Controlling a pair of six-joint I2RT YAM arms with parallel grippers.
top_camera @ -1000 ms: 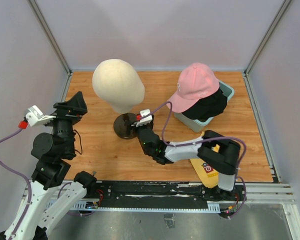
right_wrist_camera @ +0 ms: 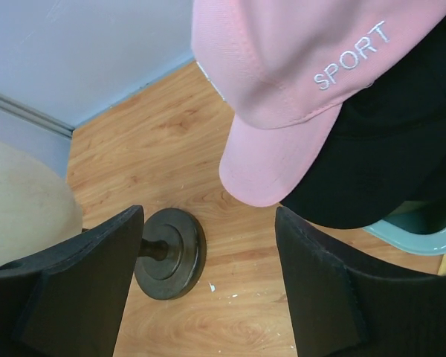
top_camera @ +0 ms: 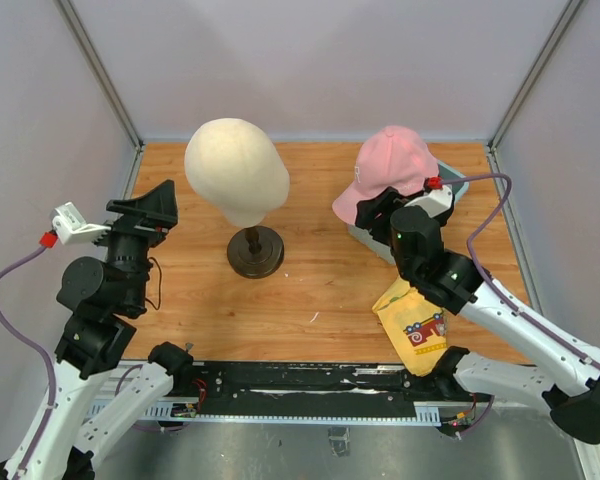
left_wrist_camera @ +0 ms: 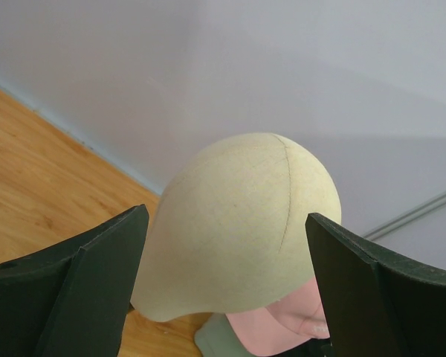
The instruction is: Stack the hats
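A pink cap (top_camera: pixel 390 165) lies together with a black hat (right_wrist_camera: pixel 390 134) on a grey-green bin at the back right; the cap's front carries the word SPORT in the right wrist view. My right gripper (top_camera: pixel 382 212) hovers at the cap's near side, open, with nothing between its fingers. From above, that arm covers most of the black hat. The cream mannequin head (top_camera: pixel 237 170) is bare on its dark round stand (top_camera: pixel 255 252). To the left of the head, my left gripper (top_camera: pixel 140 207) is open and empty, its fingers framing the head in the left wrist view.
Both hats rest on the bin (top_camera: pixel 372 242), its rim (right_wrist_camera: pixel 416 242) showing beside the black hat. A yellow cloth bag (top_camera: pixel 412 330) lies at the front right, under the right arm. The wooden table (top_camera: pixel 290 320) is clear in front of the stand.
My right gripper has swung from beside the stand, rightward and back, to the hats. The left arm has shifted only slightly. Head and pink cap have stayed put.
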